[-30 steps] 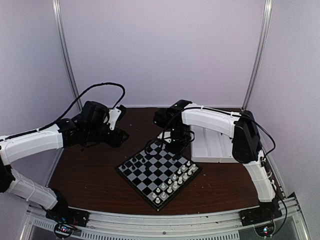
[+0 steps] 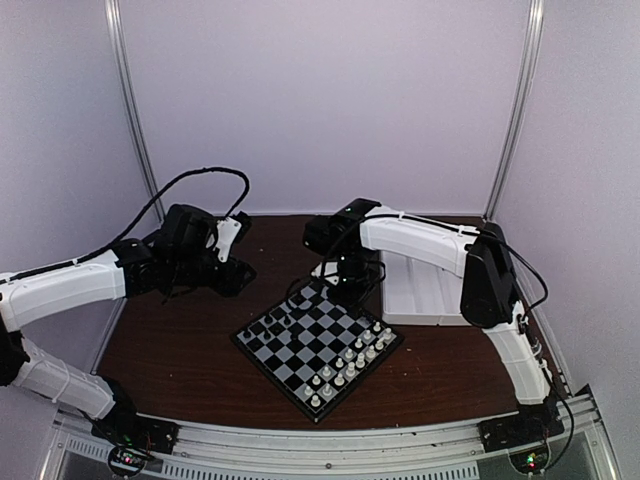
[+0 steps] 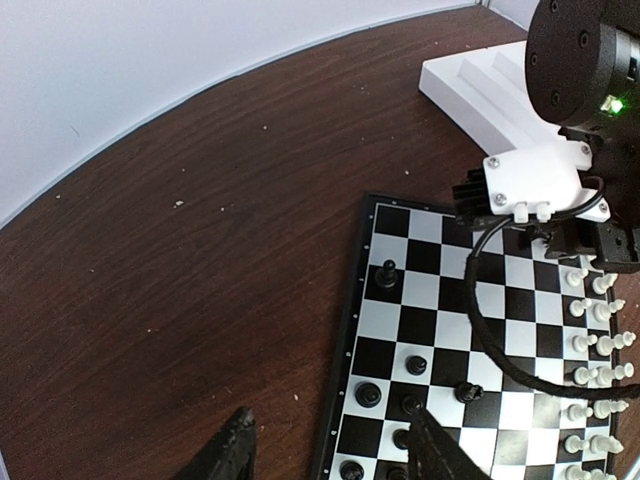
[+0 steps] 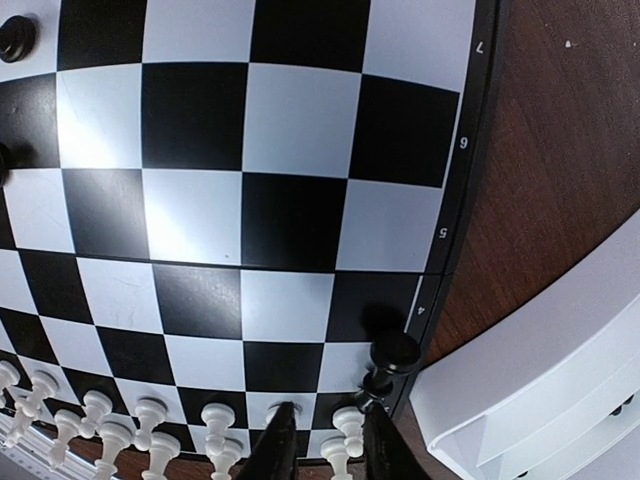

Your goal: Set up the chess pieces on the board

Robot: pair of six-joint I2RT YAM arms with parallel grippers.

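The chessboard (image 2: 310, 360) has white pieces (image 3: 600, 341) in rows along one side and several black pieces (image 3: 368, 394) on the other. My left gripper hangs open left of the board, its fingers apart over table and board edge. My right gripper is low over the board near its edge; a black piece (image 4: 395, 352) is just beside and beyond its fingertips, above white pieces. The fingers stand apart; whether anything is between them is unclear. Another black piece (image 3: 387, 275) stands alone near the board's edge.
A white compartment tray (image 2: 420, 290) sits right of the board at the back, close to my right gripper. The wooden table (image 2: 180, 370) is clear to the left and in front.
Both arms have shifted very slightly, the right one a little leftward, over the last second; otherwise little visibly differs.
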